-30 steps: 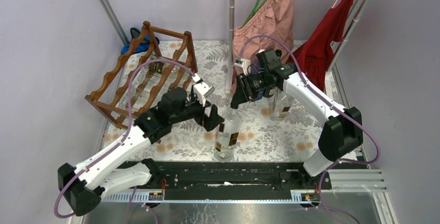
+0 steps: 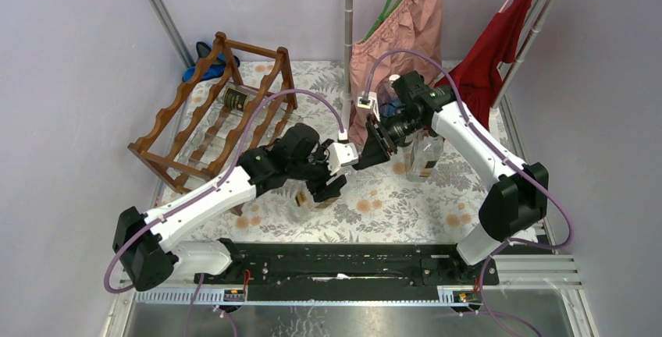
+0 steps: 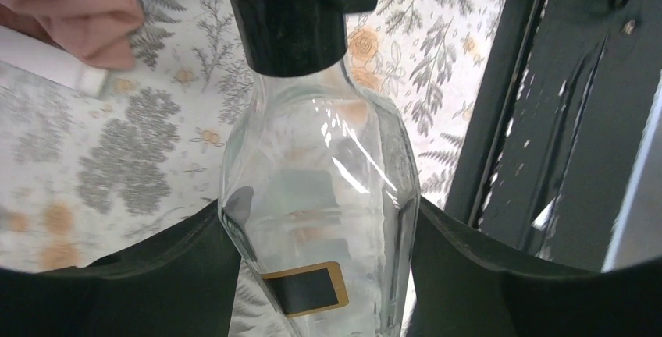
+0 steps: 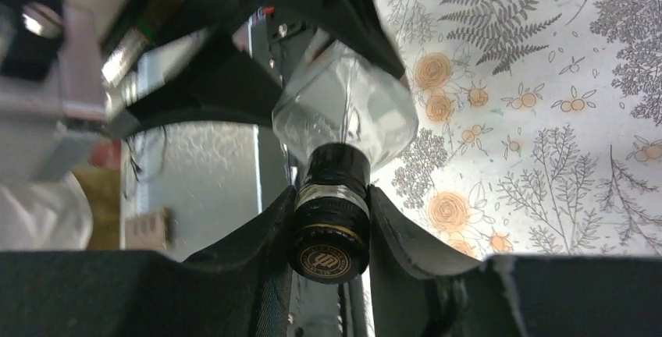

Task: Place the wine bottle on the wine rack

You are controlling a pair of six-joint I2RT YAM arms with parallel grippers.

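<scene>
A clear glass bottle with a black cap and neck (image 4: pixel 329 220) is between my two grippers, tilted, its neck toward the right one. My left gripper is shut around its body (image 3: pixel 320 165); the dark label shows below. In the top view my left gripper (image 2: pixel 332 185) mostly hides the bottle, with a bit of its lower part (image 2: pixel 300 198) visible. The right gripper's fingers (image 4: pixel 269 255) lie along both sides of the neck, and whether they grip it is unclear. The wooden wine rack (image 2: pixel 204 172) stands at the left, holding a bottle (image 2: pixel 234 98) at its back.
Another clear bottle (image 2: pixel 424 159) stands under the right arm. A pink garment (image 2: pixel 414 21) and a red one (image 2: pixel 496 48) hang at the back, beside a metal pole (image 2: pixel 349 40). Patterned floor is free at front right.
My left gripper moved right and closed around the bottle's body. The bottle's base swung left and it tilted more, while the right gripper shifted slightly right.
</scene>
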